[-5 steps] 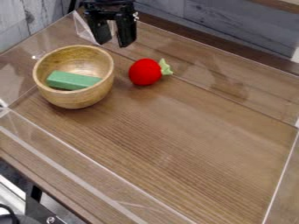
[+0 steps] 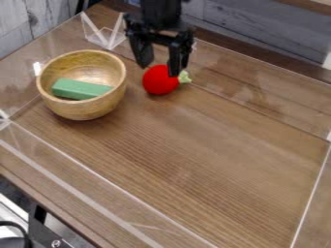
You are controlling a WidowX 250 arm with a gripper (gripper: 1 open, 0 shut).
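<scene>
My gripper is in the upper middle, blurred and dark, open, its fingers pointing down over a red round object with a small green top, resting on the wooden table. A wooden bowl sits to the left, holding a green block.
The wooden table is clear to the right and in the foreground. A pale surface shows at the top left. Dark cables lie at the bottom left edge.
My gripper has moved right and downward from above the bowl's back to over the red object. The bowl and red object look unmoved.
</scene>
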